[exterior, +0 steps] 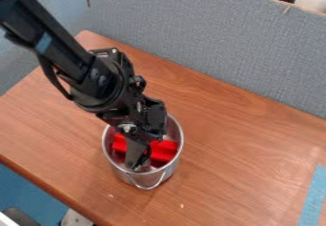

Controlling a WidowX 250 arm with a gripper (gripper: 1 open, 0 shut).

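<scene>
A metal pot (152,177) with a wire handle stands on the wooden table, left of centre toward the near edge. Red objects (163,151) lie inside it. My black gripper (137,146) reaches down into the pot from the upper left, its lower end among the red objects. The fingertips are partly hidden by the gripper and the pot, and whether anything lies between them is hard to see.
The bare wooden tabletop (249,154) is clear to the right and to the left of the pot. Grey padded walls (204,44) border the back and left. A light blue tape strip (314,194) lies at the right edge.
</scene>
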